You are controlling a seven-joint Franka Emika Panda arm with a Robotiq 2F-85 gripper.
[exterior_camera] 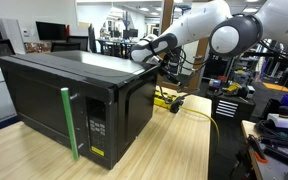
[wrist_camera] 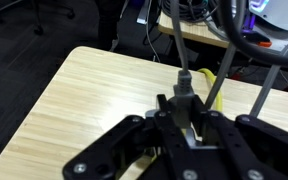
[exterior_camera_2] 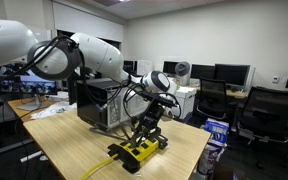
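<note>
My gripper is shut on a slim dark piece, from which a grey rod-like part point(wrist_camera: 179, 45) rises in the wrist view. I cannot tell exactly what this held piece is. In exterior view 2 the gripper point(exterior_camera_2: 144, 132) is low, over or close beside a yellow and black item point(exterior_camera_2: 142, 152) on the wooden table. A yellow cable point(exterior_camera_2: 99, 166) runs from that item toward the front of the table. Behind the gripper in the wrist view, a yellow strand point(wrist_camera: 220, 80) shows. The fingertips are small and partly hidden in both exterior views.
A large black microwave point(exterior_camera: 84, 105) stands on the table, with a green strip point(exterior_camera: 70, 123) at its front corner. Bare table point(wrist_camera: 89, 100) lies to the left of the gripper in the wrist view. Office chairs point(exterior_camera_2: 259, 120) stand beyond the table.
</note>
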